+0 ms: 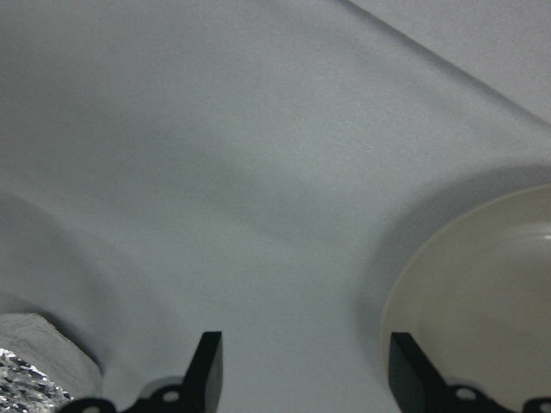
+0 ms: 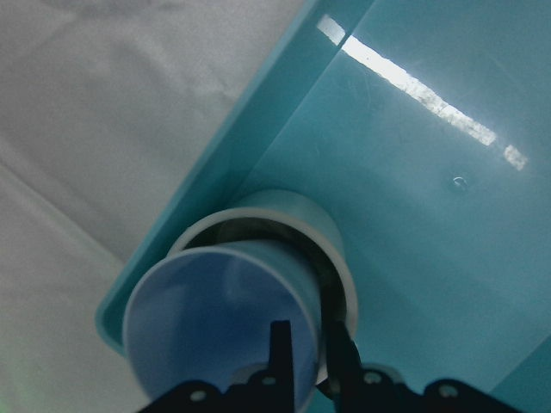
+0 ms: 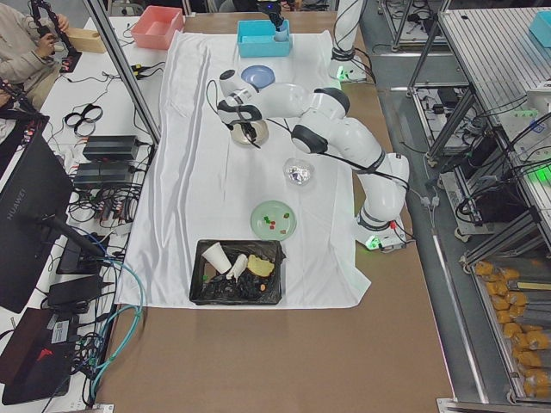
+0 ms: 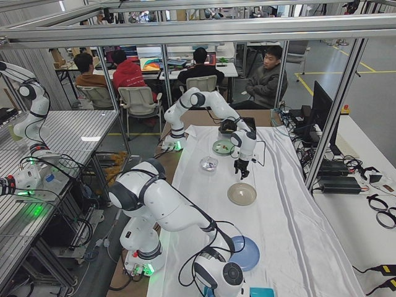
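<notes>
My left gripper stands open above the white cloth beside a beige plate (image 4: 242,193); in the left wrist view crumpled foil (image 1: 26,383) shows at lower left. My right gripper is at the teal bin (image 3: 264,47), its fingers on either side of the wall of a blue cup (image 2: 215,318), which sits over or in another cup (image 2: 293,211); I cannot tell how tight the grip is.
A blue plate (image 3: 257,76), a green plate (image 3: 273,220) with small pieces and a clear bowl (image 3: 299,171) lie on the cloth (image 3: 207,155). A black bin (image 3: 202,292) with waste stands at the front.
</notes>
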